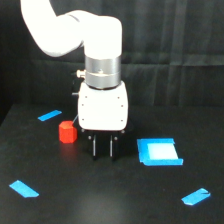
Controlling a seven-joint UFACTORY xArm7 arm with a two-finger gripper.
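My gripper (103,152) hangs from the white hand in the middle of the camera view, pointing down at the black table. Its two dark fingers stand a small gap apart, and I see nothing between them. Against the dark background their tips are hard to make out, and I cannot tell whether they touch the table. A red block (67,132) sits left of the hand, apart from the fingers.
On the right lies a white patch bordered with blue tape (159,152). Blue tape strips mark the front left (23,189), the front right (196,197) and the back left (50,115). The table's front middle is clear. A black curtain (170,60) hangs behind.
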